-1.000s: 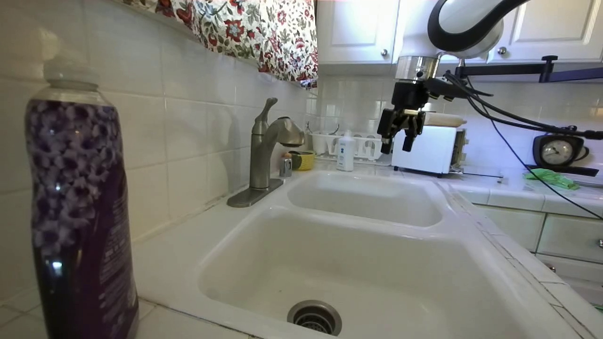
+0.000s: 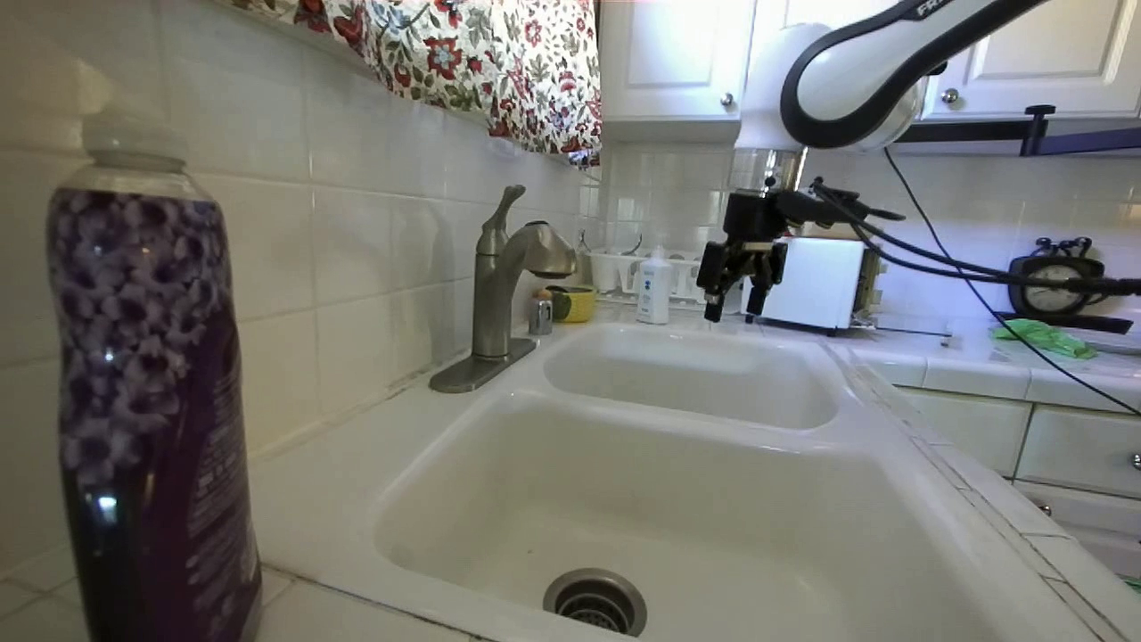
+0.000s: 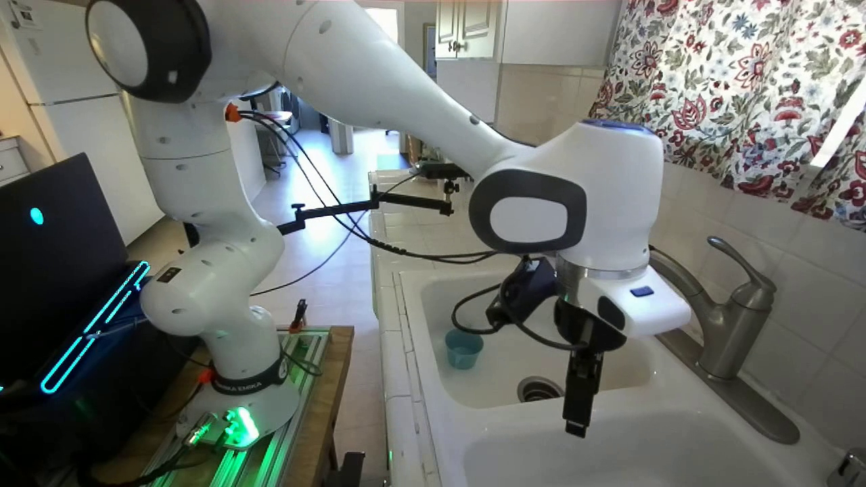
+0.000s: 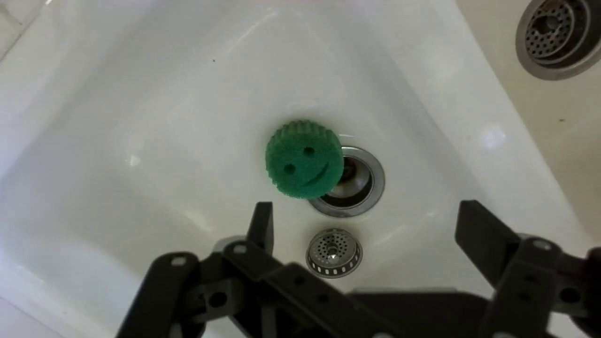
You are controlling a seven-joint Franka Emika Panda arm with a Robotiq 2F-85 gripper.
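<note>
My gripper is open above the far basin, its two dark fingers wide apart with nothing between them. Below it in the wrist view, a round green sponge (image 4: 304,160) with a smiling face lies on the basin floor, overlapping the edge of the drain (image 4: 376,179). A loose metal strainer (image 4: 334,253) rests just beside that drain. In exterior view 1 the gripper (image 2: 734,307) hangs over the back of the sink, fingers pointing down; the basin wall hides the sponge there.
The faucet (image 2: 495,289) rises along the tiled wall. A white soap bottle (image 2: 654,287) and a white toaster oven (image 2: 802,280) stand behind the sink. A purple bottle (image 2: 150,407) is close to the camera. One basin holds a blue cup (image 3: 463,348).
In exterior view 1 the arm has come lower and shifted left, bringing the gripper down nearer the far basin. The fingers are apart in both frames.
</note>
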